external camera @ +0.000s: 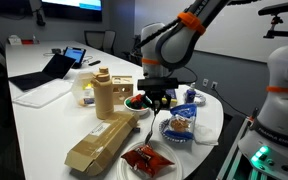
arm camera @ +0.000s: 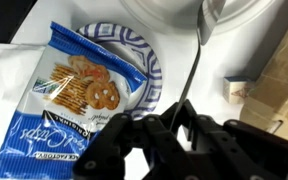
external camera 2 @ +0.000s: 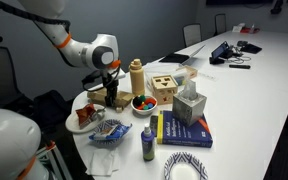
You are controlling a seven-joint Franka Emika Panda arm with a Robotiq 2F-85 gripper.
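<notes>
A thin silver utensil [arm camera: 197, 62], perhaps a fork or spoon, is pinched in my gripper, which is shut on its handle. It hangs downward in exterior view 1, above the table between the red bag [external camera: 147, 158] and the pretzel bag [external camera: 181, 122]. The red bag lies on a white plate [external camera: 126, 171] at the near edge. In the wrist view, the utensil's far end overlaps the white plate [arm camera: 169, 12] at the top. To the left, the pretzel bag [arm camera: 82, 92] rests on a blue-striped dish [arm camera: 150, 65].
A cardboard box [external camera: 94, 148] lies left of the gripper, with a tan bottle [external camera: 104, 95] behind it. A bowl of colourful items [external camera 2: 144, 103], a tissue box [external camera 2: 190, 103], a dark blue book [external camera 2: 174, 133] and a blue bottle [external camera 2: 149, 142] stand farther along. The table's far end has laptops on it.
</notes>
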